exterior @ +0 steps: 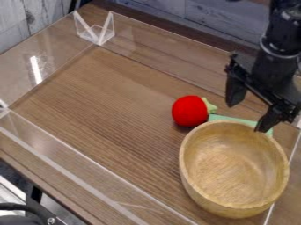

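Observation:
My gripper (253,97) hangs at the upper right, open, its dark fingers pointing down above the right rim of a large tan bowl (231,180). A red ball (189,112) sits left of it on the wooden table, with a pale green object (235,119) lying behind and right of it, between the ball and the gripper, partly hidden by the bowl.
A clear plastic V-shaped piece (91,28) stands at the back left. The left and middle of the wooden table (83,114) are mostly clear. Table edges show at the lower left and right.

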